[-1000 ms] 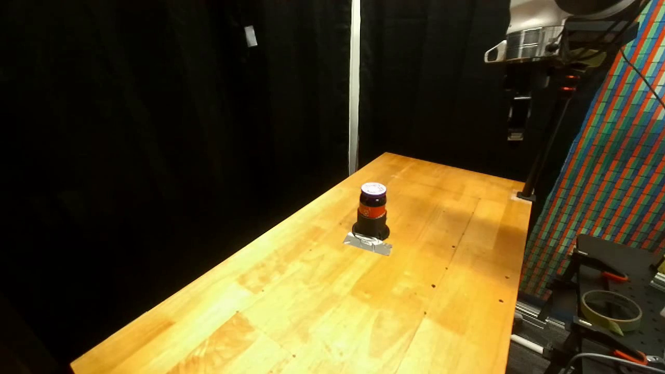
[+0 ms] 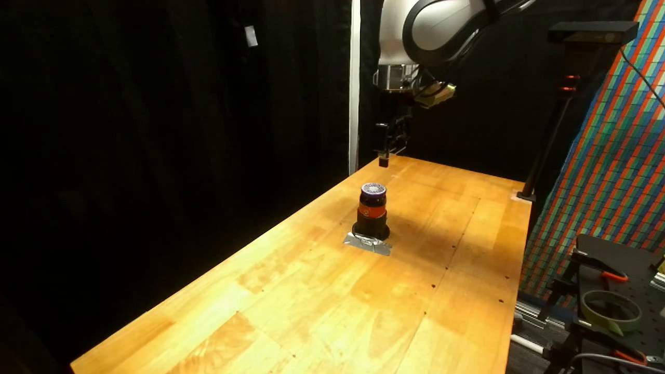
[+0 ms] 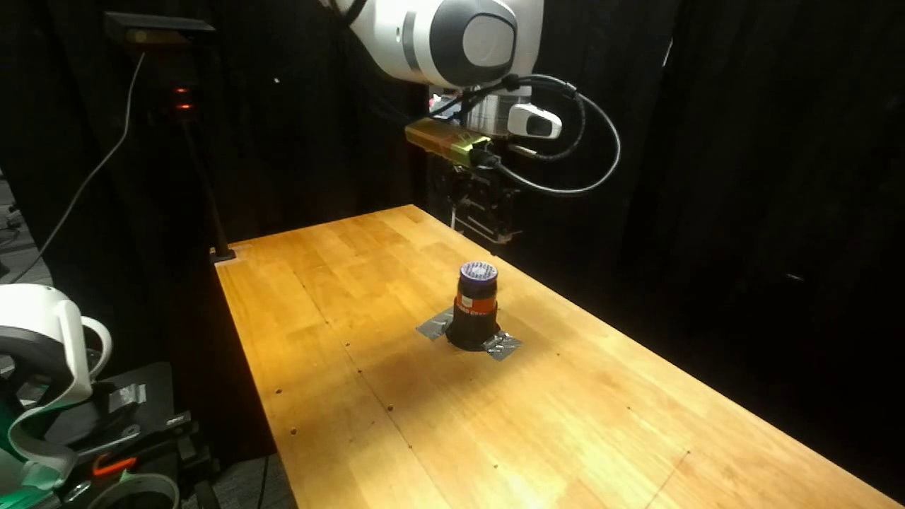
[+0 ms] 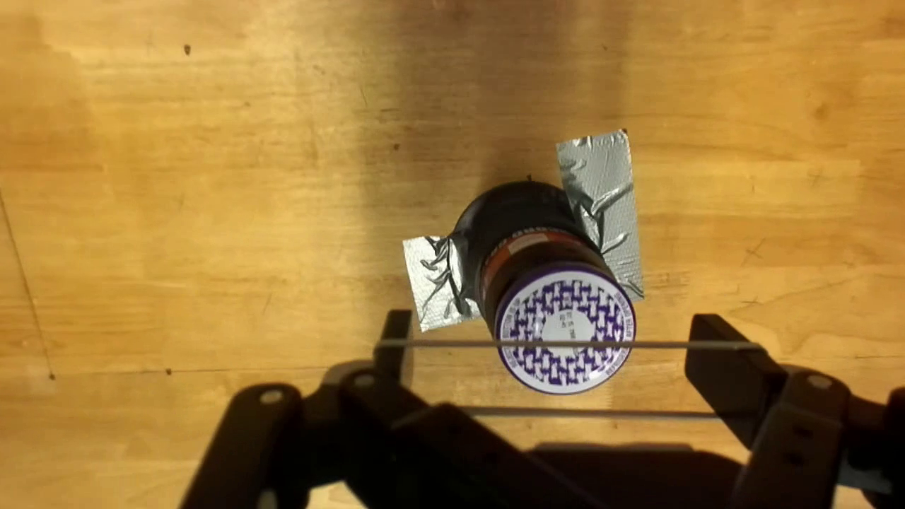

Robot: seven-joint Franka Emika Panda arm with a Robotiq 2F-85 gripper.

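A dark jar with an orange label and a purple-and-white lid stands upright in a black round holder, which silver tape fixes to the wooden table. My gripper hangs above the table, apart from the jar. Seen from the wrist, the patterned lid lies between the wide-set black fingers, and nothing is held. In the second exterior view the gripper is dark against the curtain, up behind the jar.
Bare wooden table surrounds the holder. A black post stands at the far right corner. Beside the table, a dark side bench carries a roll of tape and clamps. Black curtains hang behind.
My arm has moved left across the far end of the table and somewhat lower in exterior view 1, from near the post toward the jar's side. The jar and holder have not moved.
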